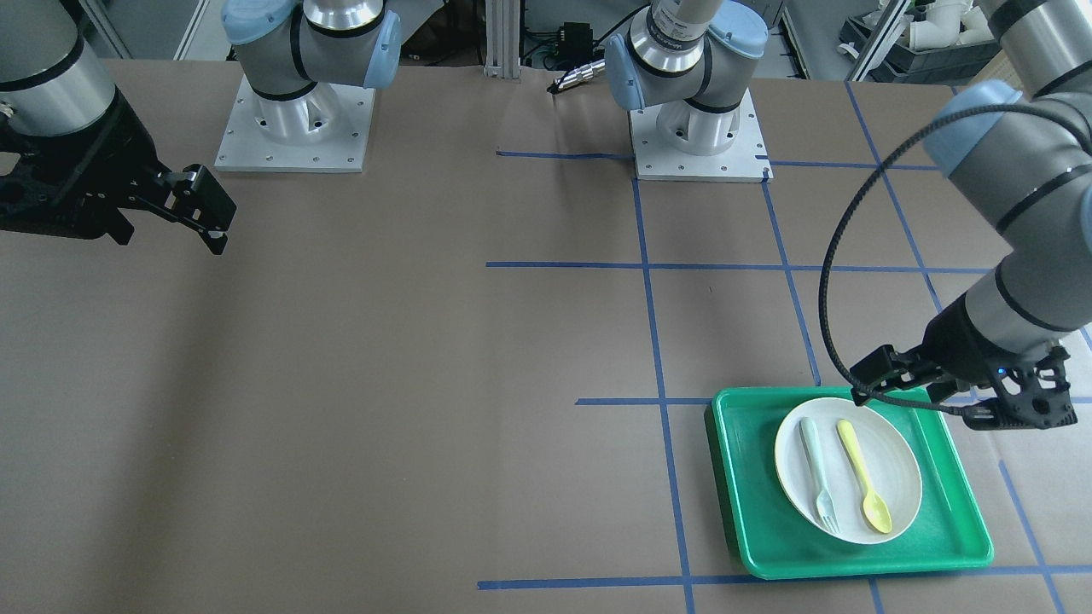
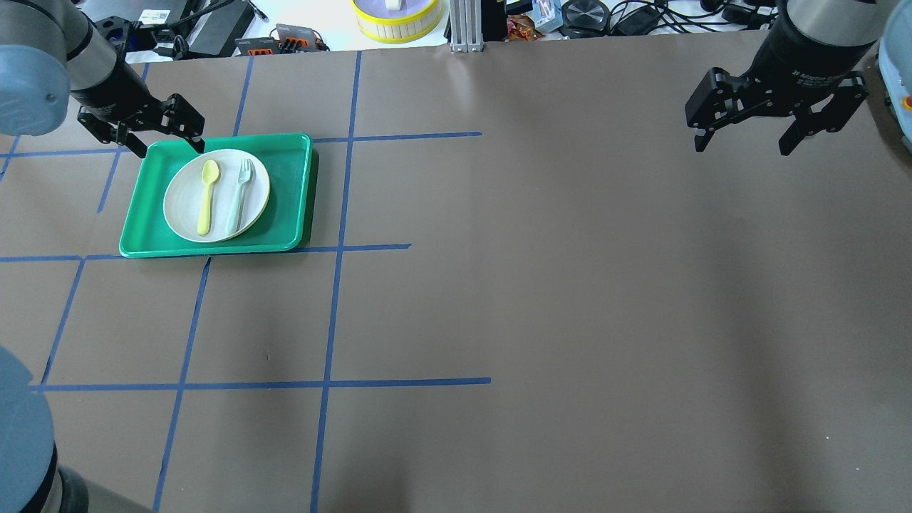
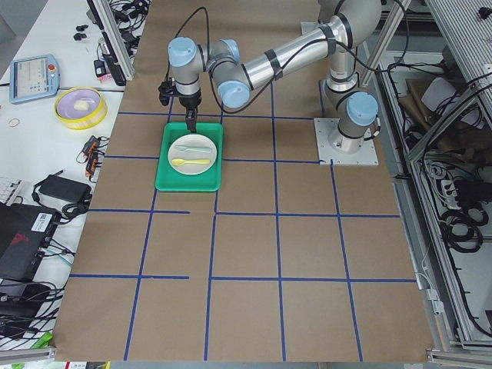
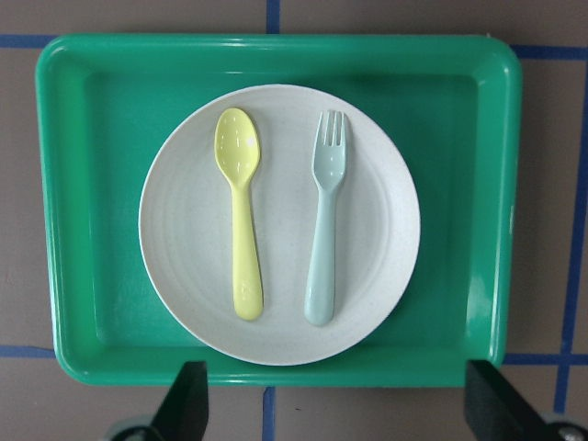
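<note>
A green tray (image 4: pixel 92 202) holds a white plate (image 4: pixel 280 340), on which a yellow spoon (image 4: pixel 245 266) and a pale mint fork (image 4: pixel 321 276) lie side by side, apart. My gripper (image 2: pixel 172 149) is just above one edge of the tray in the top view, its fingers wide open with nothing between them. In the wrist view the fingertips (image 4: pixel 191 395) show at the bottom, either side of the tray's edge region, clear of the cutlery.
Other robot arms stand around the table, including a black gripper (image 2: pixel 769 111) at the far side from the tray. The middle of the tiled table (image 2: pixel 556 282) is bare, with blue tape lines on part of it.
</note>
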